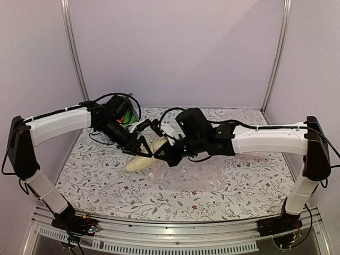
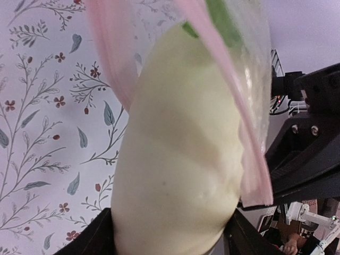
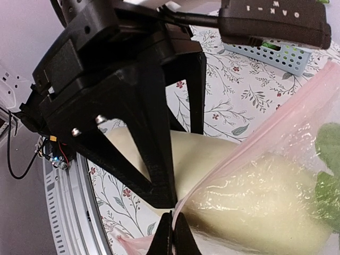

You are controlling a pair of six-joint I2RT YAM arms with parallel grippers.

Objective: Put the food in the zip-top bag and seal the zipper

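Note:
A long pale food piece, rounded at its far end, is gripped by my left gripper, whose fingers press on both its sides. Its far part lies inside the mouth of the clear zip top bag, while the near part is outside. My right gripper is shut on the bag's pink rim. Something green and leafy shows through the plastic, deeper in the bag. In the top view the two grippers almost meet, hiding the bag's mouth.
A light blue basket with colourful items stands at the back left. Another clear plastic piece lies to the right, partly behind the right arm. The front of the flowered table is clear.

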